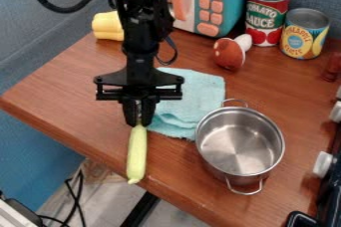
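Observation:
The black gripper [139, 110] points down over the front left of the wooden table. Just below its fingertips a long pale yellow corn-like toy [136, 153] hangs or lies toward the table's front edge, its upper end at the fingers. The fingers seem closed round that end, though their exact hold is hard to see. A light blue cloth [186, 102] lies right behind the gripper, and a steel pot [240, 143] stands to its right.
A toy microwave [213, 0], two cans [266, 17], a mushroom toy [229, 52] and a yellow toy [107, 26] stand at the back. A black stove-like object [325, 186] sits at the right edge. The left table is otherwise clear.

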